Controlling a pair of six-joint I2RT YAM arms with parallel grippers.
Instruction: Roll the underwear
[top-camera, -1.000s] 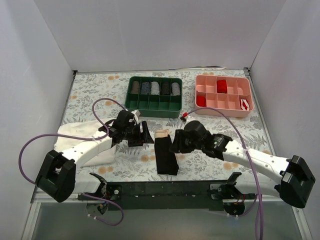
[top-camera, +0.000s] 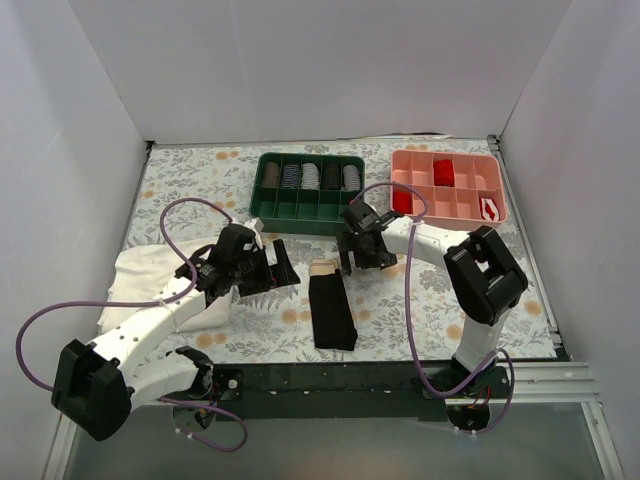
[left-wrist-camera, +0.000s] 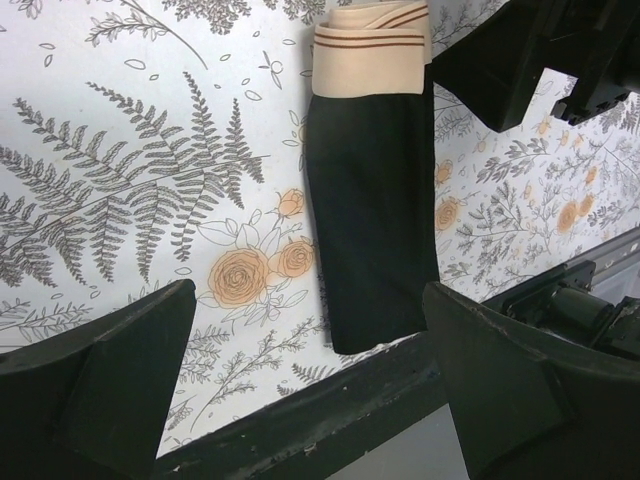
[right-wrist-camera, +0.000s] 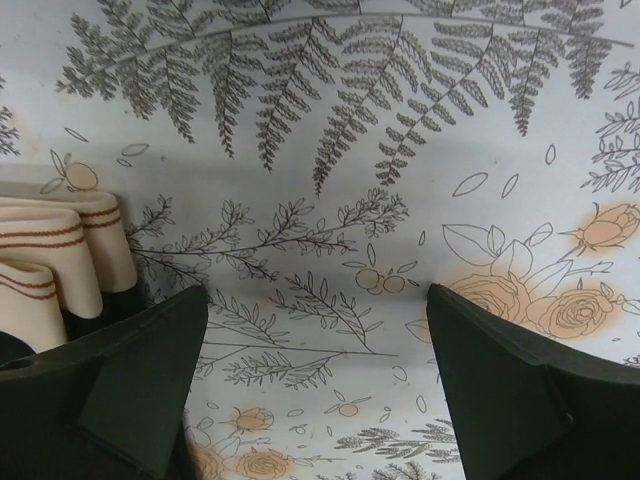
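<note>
The black underwear (top-camera: 331, 312) lies folded into a long narrow strip near the table's front edge. Its cream waistband with brown stripes is at the far end, folded in layers that show at the left of the right wrist view (right-wrist-camera: 50, 240). To the left of the strip my left gripper (top-camera: 278, 273) stands open, fingers apart and empty. My right gripper (top-camera: 358, 258) is open too, just right of the waistband, with only tablecloth between its fingers. One right finger (left-wrist-camera: 500, 75) shows close beside the waistband in the left wrist view.
A green divided box (top-camera: 307, 212) at the back holds several rolled items in its rear row. The pink divided box (top-camera: 450, 206) at back right holds red items. White cloth (top-camera: 150, 270) lies at left under the left arm.
My right gripper has moved from beside the strip's middle to beside the waistband. The left arm has shifted slightly, its gripper turning. The underwear looks unmoved.
</note>
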